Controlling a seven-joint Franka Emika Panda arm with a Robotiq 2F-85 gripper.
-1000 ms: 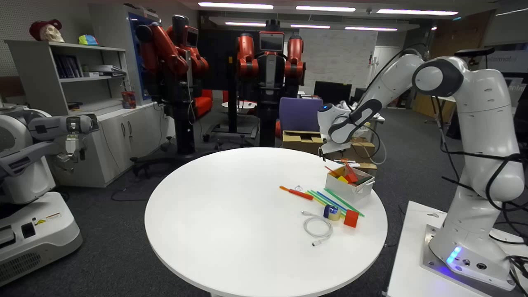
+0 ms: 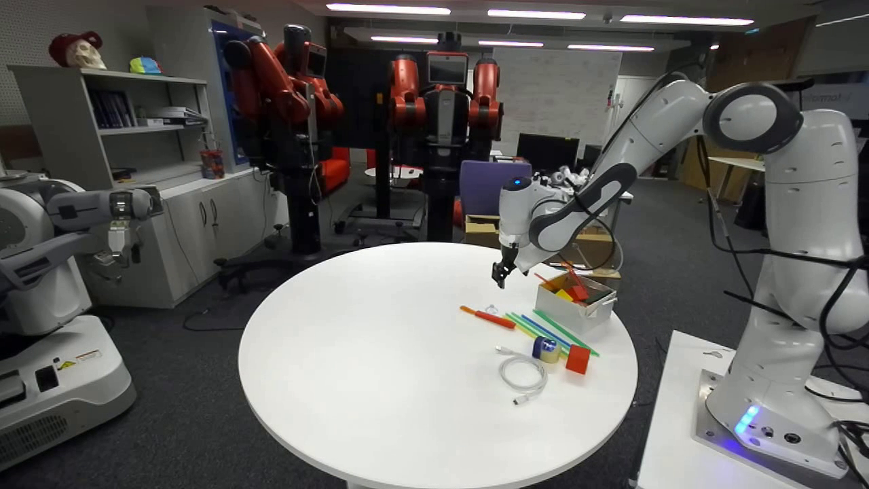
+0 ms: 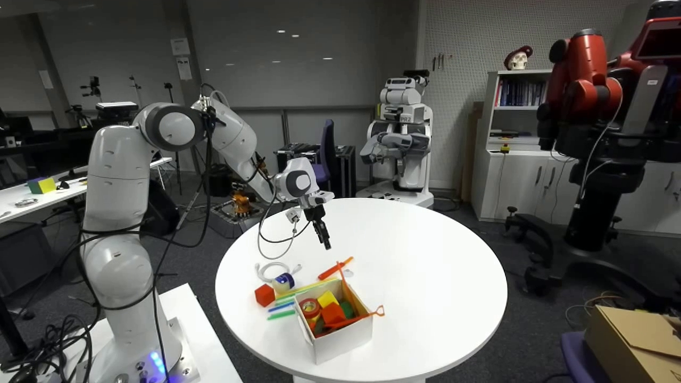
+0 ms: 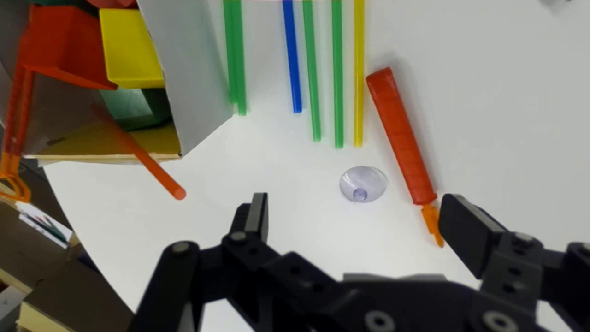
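My gripper stands open, its two black fingers wide apart with nothing held between them. In the first exterior view the gripper (image 2: 502, 276) hangs above the far right of the white round table. Below it lie a clear suction cup (image 4: 363, 184) and a red-orange stick (image 4: 402, 138) with an orange tip near the right finger. Several green, blue and yellow straws lie side by side, the yellow straw (image 4: 359, 72) closest to the red stick. A pale box (image 3: 345, 341) holds coloured blocks, a red tape roll and orange sticks that jut over its rim.
A white coiled cable (image 2: 521, 375), a blue and cream tape roll (image 2: 547, 350) and a red cube (image 2: 578, 358) lie on the right part of the table. The table's left half is bare. Cardboard boxes stand beyond its far edge.
The arm has reached further over the table, and the gripper has moved left and lower in the first exterior view. The objects on the table have stayed in place.
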